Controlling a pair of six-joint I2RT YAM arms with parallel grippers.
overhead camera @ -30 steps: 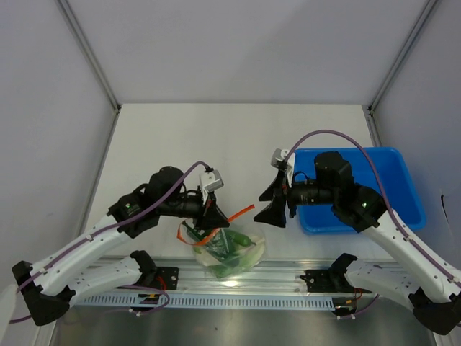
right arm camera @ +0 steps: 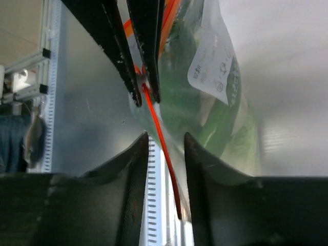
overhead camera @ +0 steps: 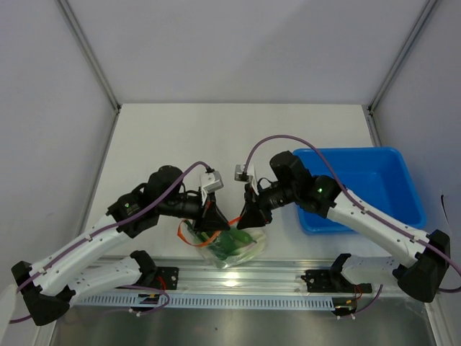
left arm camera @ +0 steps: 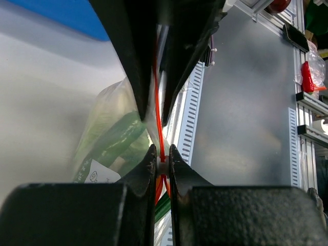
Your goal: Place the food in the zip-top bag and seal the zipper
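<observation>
The clear zip-top bag (overhead camera: 234,249) holding green produce (left arm camera: 115,143) lies at the table's front edge, a white label (right arm camera: 207,66) on it and a red-orange zipper strip along its opening. My left gripper (overhead camera: 215,225) is shut on that zipper, clearly seen in the left wrist view (left arm camera: 163,164). My right gripper (overhead camera: 246,218) has its fingers part open around the same strip, just beside the left one; in the right wrist view (right arm camera: 164,143) the red line runs between them.
An empty blue bin (overhead camera: 374,187) stands at the right of the table. The back and left of the tabletop (overhead camera: 166,130) are clear. A metal rail runs along the front edge.
My right gripper has moved left and onto the bag's zipper, close to my left gripper. The left arm has stayed in place.
</observation>
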